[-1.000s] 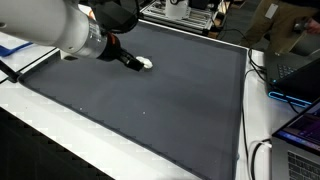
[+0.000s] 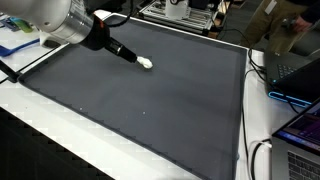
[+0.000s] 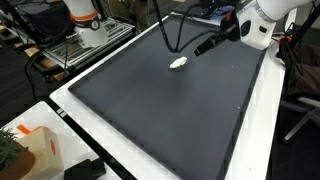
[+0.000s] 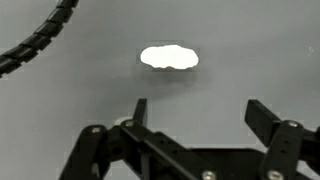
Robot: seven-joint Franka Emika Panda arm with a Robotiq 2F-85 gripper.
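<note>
A small white, lumpy oblong object (image 4: pixel 169 57) lies on the dark grey mat, ahead of the fingers in the wrist view. The same white object (image 2: pixel 145 63) shows just right of the fingertips in exterior view 1, and in exterior view 2 the white object (image 3: pixel 178 62) sits left of the arm. My gripper is open, its two black fingers (image 4: pixel 140 112) wide apart with nothing between them. A small pale spot (image 4: pixel 125 120) peeks out beside the left finger; what it is cannot be made out.
The grey mat (image 2: pixel 180 110) is mostly bare, with free room toward the front and right. Laptops (image 2: pixel 298 135) stand off its right side. A black spiral-wrapped cable (image 4: pixel 40 40) crosses the wrist view's upper left corner.
In exterior view 1 the arm and gripper have shifted a little left and up in the picture. The white object stays where it was.
</note>
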